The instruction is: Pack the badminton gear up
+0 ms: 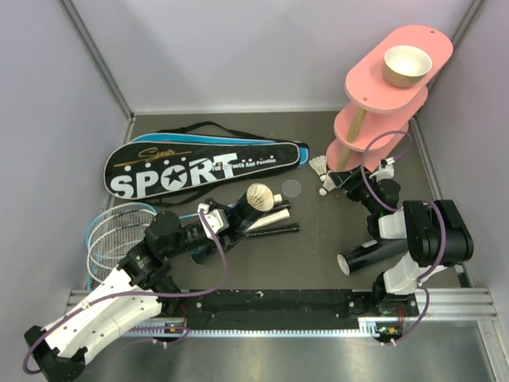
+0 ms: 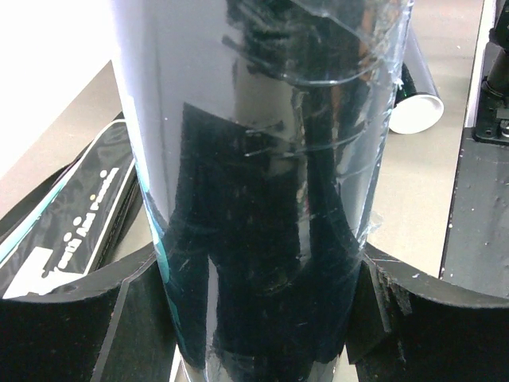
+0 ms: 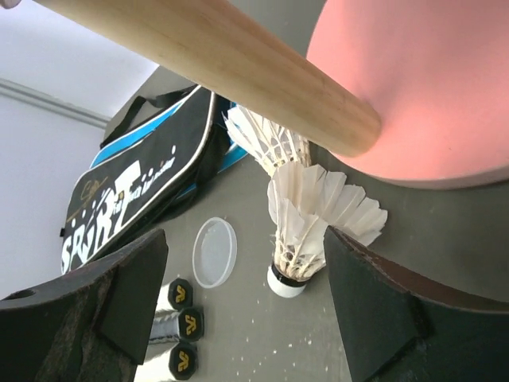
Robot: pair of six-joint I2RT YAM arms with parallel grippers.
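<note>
My left gripper is closed around a dark shuttlecock tube (image 2: 262, 199), held tilted above the rackets, with feathers showing in its open mouth (image 1: 259, 196). Two white shuttlecocks lie at the foot of the pink shelf: the nearer shuttlecock (image 3: 306, 219) overlaps the farther shuttlecock (image 3: 258, 135). Just short of them, my right gripper stands open, its fingers (image 3: 398, 310) apart with nothing between. A black racket bag (image 1: 203, 169) lies flat at the back left. Racket heads (image 1: 115, 239) show beside the left arm, which partly hides them; their handles (image 1: 270, 227) point right.
A pink tiered shelf (image 1: 390, 87) with a bowl (image 1: 406, 65) on top stands close by the right gripper; its wooden post (image 3: 262, 72) crosses the right wrist view. A second dark tube (image 1: 370, 253) and a clear round lid (image 1: 291, 188) lie on the floor.
</note>
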